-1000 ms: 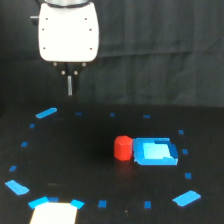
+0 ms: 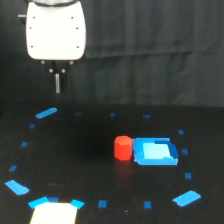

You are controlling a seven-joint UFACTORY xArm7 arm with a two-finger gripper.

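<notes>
High at the left of the camera view hangs my gripper (image 2: 58,90), under a white arm body. Its slim grey fingers point down and look like a single narrow piece, so whether they stand apart cannot be made out. No object shows at their tips. A red block (image 2: 123,148) with cut corners sits on the black surface, right of and below the gripper. Close against its right side is a blue tray-like piece (image 2: 139,160) with a pale, whitish inside.
Flat blue marks dot the black table. Larger strips lie at the left (image 2: 46,113), lower left and lower right. A pale, bright shape (image 2: 54,214) is cut off by the bottom edge. Dark curtain hangs behind. Much of the table is clear.
My gripper has shifted a little to the left, with hardly any change in height. The red block and blue tray-like piece have stayed where they were.
</notes>
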